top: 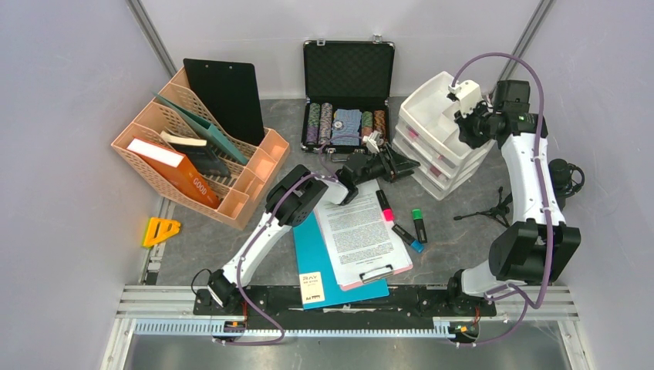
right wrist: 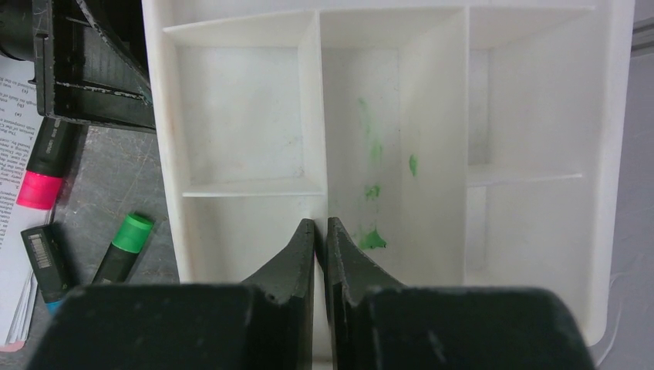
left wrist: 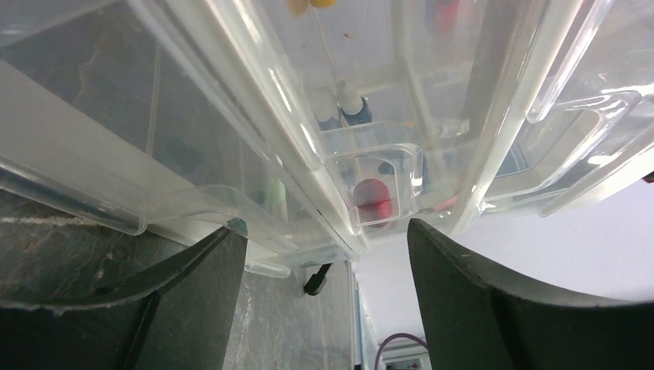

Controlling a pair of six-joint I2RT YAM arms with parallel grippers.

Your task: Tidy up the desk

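The white drawer unit (top: 436, 139) stands at the back right, with clear drawers below an open top tray. My left gripper (top: 407, 165) is beside its front, fingers part open. In the left wrist view, a clear drawer pull (left wrist: 397, 158) lies ahead, between the fingertips in view; contact cannot be made out. My right gripper is shut on the tray's thin divider (right wrist: 314, 131). A pink-capped marker (top: 384, 205), a green-capped marker (top: 419, 225) and a blue-ended marker (top: 407, 238) lie at the front, by the clipped papers (top: 359, 239).
At the left, an orange organizer (top: 247, 189) holds books and a black clipboard (top: 225, 96). An open chip case (top: 348, 69) sits at the back. A small black tripod (top: 493, 211) lies right of the drawers. Bare desk shows right of the markers.
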